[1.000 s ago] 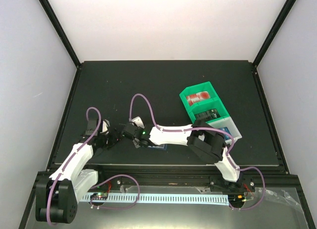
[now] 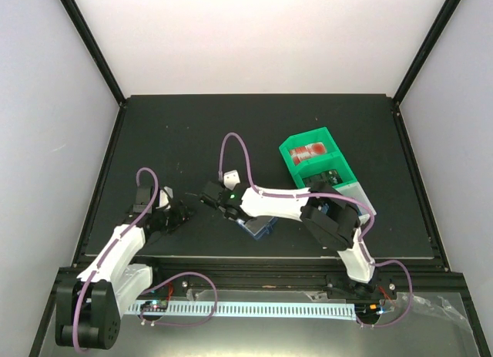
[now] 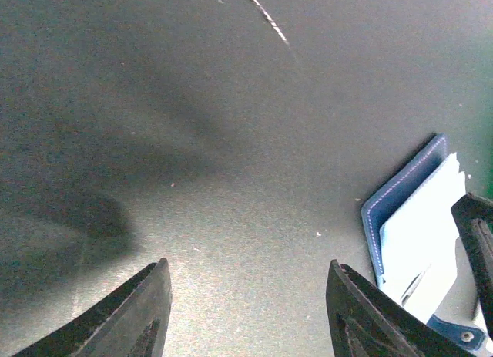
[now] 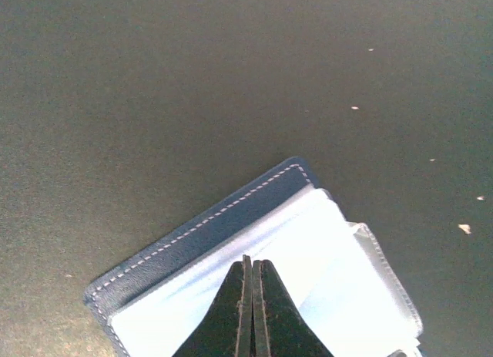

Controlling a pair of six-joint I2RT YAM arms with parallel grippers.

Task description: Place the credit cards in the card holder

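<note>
The card holder (image 4: 200, 218) lies on the table, its dark blue stitched edge along one side and pale clear sleeves beside it. In the top view the right arm covers much of the holder (image 2: 260, 226). Over the sleeves my right gripper is shut, nothing between its fingers, and the cover edge lies outside them. The left wrist view shows the holder (image 3: 416, 226) at the right, partly behind a dark right finger (image 3: 476, 245). My left gripper stands open above bare table, left of the holder. Credit cards cannot be made out clearly.
A green and white divided box (image 2: 348, 163) stands at the right of the table, with a red-and-white item (image 2: 308, 151) and dark items (image 2: 323, 178) inside. The table's back and middle (image 2: 208, 133) are clear.
The right gripper has gone from open to shut. It missed the card holder as it closed, and its fingers caught nothing. It and the card holder have shifted right, and the holder has turned somewhat. The left arm has hardly moved.
</note>
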